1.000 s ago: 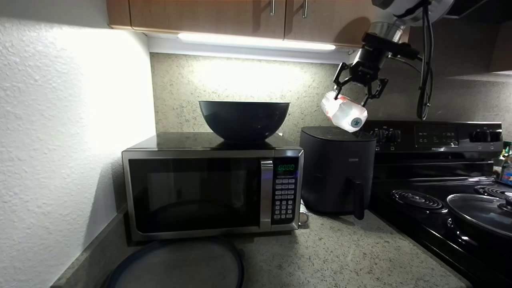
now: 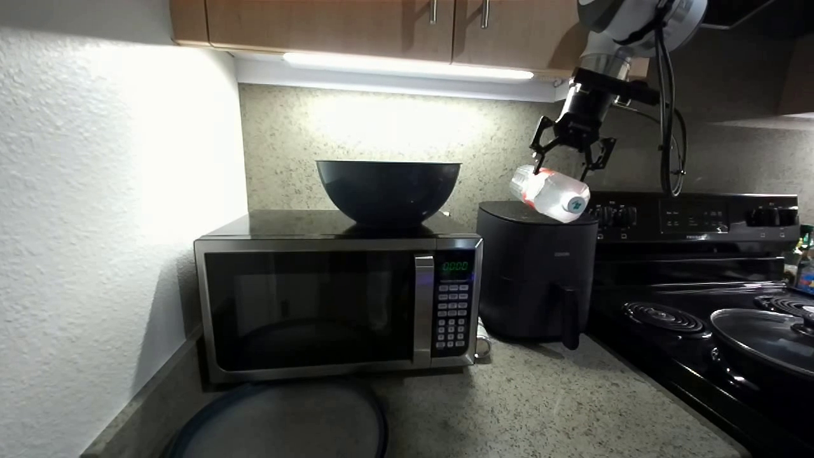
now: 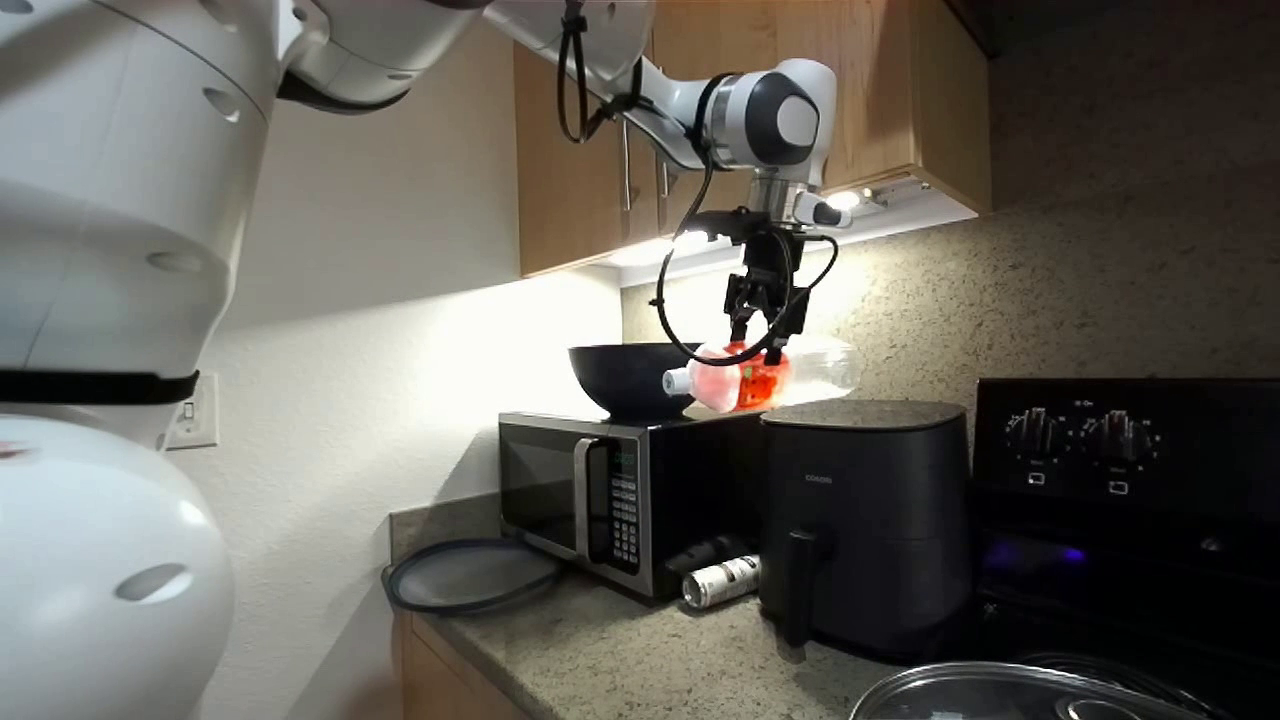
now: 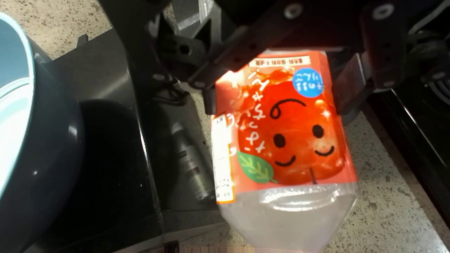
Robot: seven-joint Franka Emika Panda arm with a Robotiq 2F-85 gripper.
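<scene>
A clear plastic bottle (image 2: pixel 566 194) with a red-orange apple label lies on its side, tilted, above the air fryer (image 2: pixel 538 282); whether it touches the lid cannot be told. My gripper (image 2: pixel 561 174) points down over it, open, one finger at each side. In the wrist view, the label (image 4: pixel 291 139) fills the space between the fingers, and a small gap shows beside the right-hand finger (image 4: pixel 354 84). Exterior view 2 has the white cap (image 3: pixel 677 382) toward the left and the clear bottle base (image 3: pixel 825 370) toward the right.
On the microwave (image 2: pixel 305 305) stands a large dark bowl (image 2: pixel 389 191). A can (image 3: pixel 721 582) lies between microwave and air fryer. The stove with a lidded pan (image 2: pixel 771 343) is on the right. Upper cabinets (image 2: pixel 328 30) hang close to the arm.
My gripper and the bottle have come down a little toward the air fryer's top. The cap has shifted slightly right and lower. The bowl, microwave and air fryer have not moved.
</scene>
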